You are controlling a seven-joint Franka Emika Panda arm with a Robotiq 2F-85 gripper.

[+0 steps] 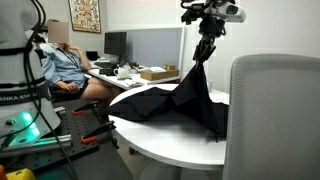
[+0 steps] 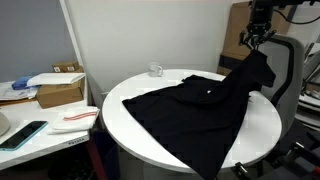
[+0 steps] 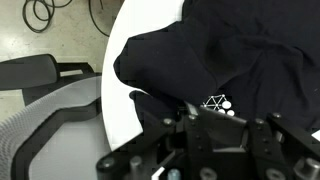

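Observation:
A black cloth point(image 1: 185, 100) lies spread over the round white table point(image 1: 165, 145), with one part raised into a peak. At the top of that peak, my gripper point(image 1: 201, 60) is shut on the cloth, well above the tabletop. From the other side, in exterior view 2, the cloth point(image 2: 190, 115) stays flat toward the front and middle while its raised part hangs below the gripper point(image 2: 252, 45) at the right. The wrist view shows folds of the cloth point(image 3: 170, 60) and a white printed mark point(image 3: 217, 103); the fingertips are hard to make out there.
A grey chair point(image 1: 270, 115) stands close against the table's right side. On the table's far side is a clear mug point(image 2: 155, 69). A side desk holds a cardboard box point(image 2: 57, 87), a folded towel point(image 2: 75, 118) and a phone point(image 2: 22, 135). A seated person point(image 1: 62, 70) is at the left.

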